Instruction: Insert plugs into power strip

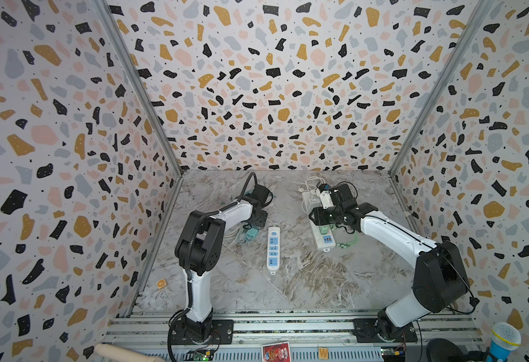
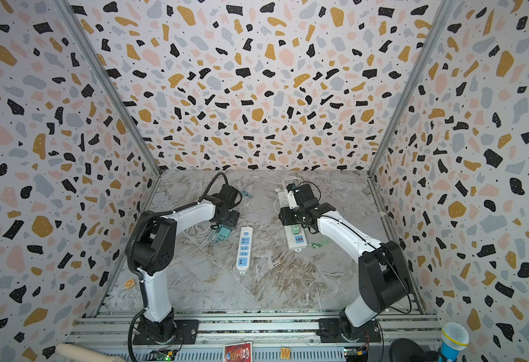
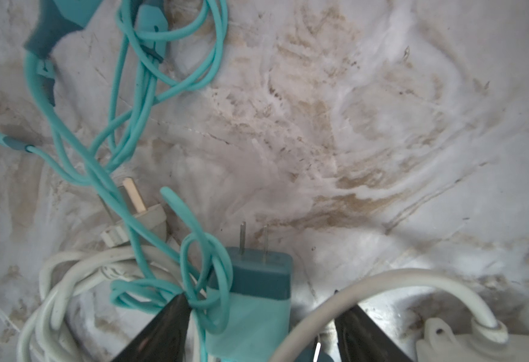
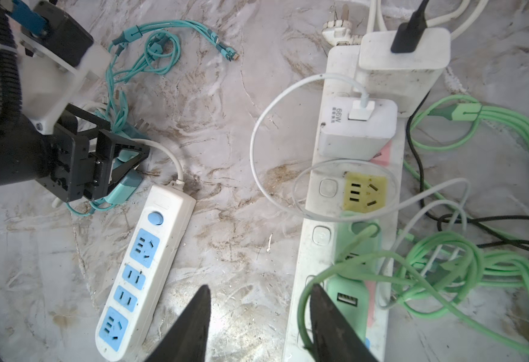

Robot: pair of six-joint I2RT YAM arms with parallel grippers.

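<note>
In the left wrist view, a teal plug adapter, its two metal prongs facing away, lies between the spread fingers of my left gripper. Whether the fingers touch it does not show clearly; a white cord partly covers it. A white power strip with blue sockets rests beside that gripper, its sockets empty. My right gripper is open over the second white strip and the bare table to its left. A green adapter sits on this strip, and a green cable crosses in front of the right finger.
Teal cables and a coiled white cord with a plug crowd my left gripper. White adapters stand on the right strip's far end, green coils beside it. The table between the strips is clear.
</note>
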